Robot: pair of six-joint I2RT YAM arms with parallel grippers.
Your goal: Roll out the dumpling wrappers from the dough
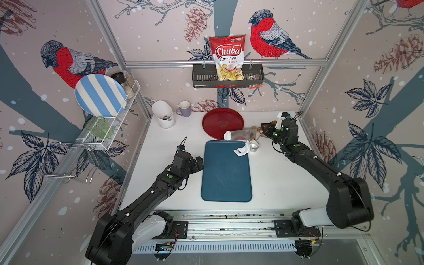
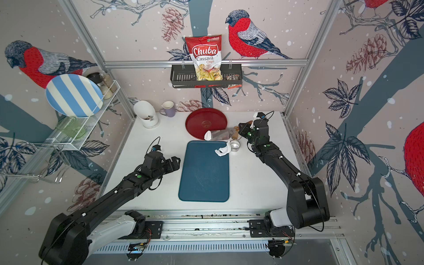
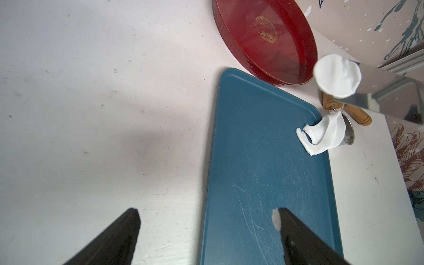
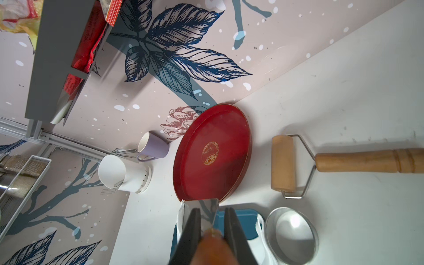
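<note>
My right gripper is shut on the wooden handle (image 4: 215, 245) of a wide metal spatula (image 3: 390, 92). A round white dough piece (image 3: 337, 76) sits at the blade's tip, raised between the red tray (image 3: 282, 39) and the blue board (image 3: 265, 167). White dough scraps (image 3: 324, 134) lie at the board's far right corner, against a metal cutter cup (image 4: 292, 235). Left of the board, my left gripper stands open and empty, with a white speck on one finger. A wooden roller (image 4: 283, 164) rests on the table at the back right.
The red tray's visible floor looks bare. A white utensil holder (image 1: 163, 114) and a purple mug (image 1: 184, 109) stand at the back left. Overhead on the back wall hangs a shelf (image 1: 201, 82) with a chips bag (image 1: 228, 57). Table room at the left is free.
</note>
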